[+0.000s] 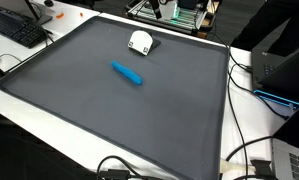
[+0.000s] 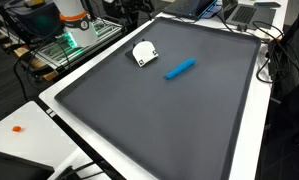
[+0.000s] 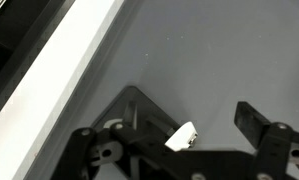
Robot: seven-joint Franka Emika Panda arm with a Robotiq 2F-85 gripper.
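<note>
A blue, stick-shaped object (image 1: 127,73) lies on the dark grey board (image 1: 109,110); in exterior view 2 the blue object (image 2: 179,69) is right of a white piece with dark round marks (image 2: 145,53). That white piece (image 1: 141,42) leans on a black base near the board's far edge in exterior view 1. In the wrist view my gripper stands open, its fingers wide apart. The black base (image 3: 139,103) and part of the white piece (image 3: 182,137) show below it, partly hidden by the gripper. Nothing is held between the fingers.
A keyboard (image 1: 17,28) and cables lie left of the board in exterior view 1. A laptop (image 1: 289,158) stands at the right edge. Most of the board is bare. A small orange bit (image 2: 17,129) rests on the white surface outside it.
</note>
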